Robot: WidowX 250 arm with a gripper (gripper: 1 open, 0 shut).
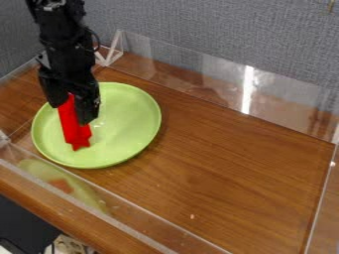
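Observation:
A red block (pixel 74 133) lies elongated on a light green plate (pixel 130 125) on the left of the wooden table. My black gripper (pixel 69 103) hangs low over the upper end of the red block, its fingertips around or just above that end; whether they touch it is hard to tell. The gripper is open.
Clear plastic walls (pixel 249 89) border the table. The right half of the wooden table (pixel 239 179) is bare. A clear plastic brace (pixel 114 48) stands behind the arm at the back left. A pale shape shows through the front wall below the plate.

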